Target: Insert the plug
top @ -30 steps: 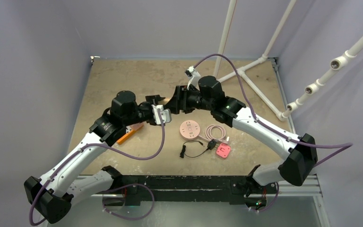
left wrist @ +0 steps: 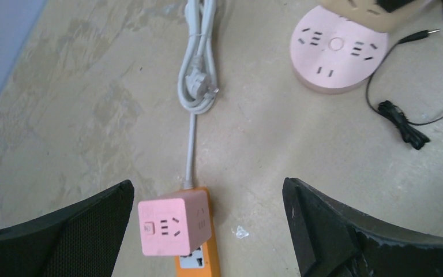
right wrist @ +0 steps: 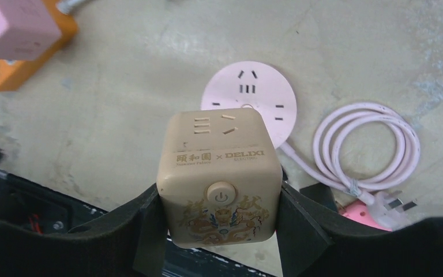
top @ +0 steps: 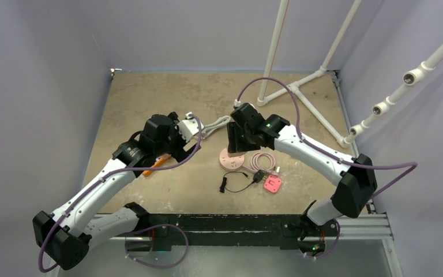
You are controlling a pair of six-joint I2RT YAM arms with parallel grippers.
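Observation:
A beige cube socket with printed dragon art sits between the fingers of my right gripper, which is shut on it above the round pink power strip. My left gripper stands open and empty over a pink cube socket, which rests on or beside an orange power strip with a grey cable.
A coiled pink cable with plug, a black adapter, a thin black cable, a red-pink block and a coiled white cable lie around. The back left is clear.
The grippers have moved apart: the right one came down and right with the beige cube over the round strip; the left turned downward, away from that cube.

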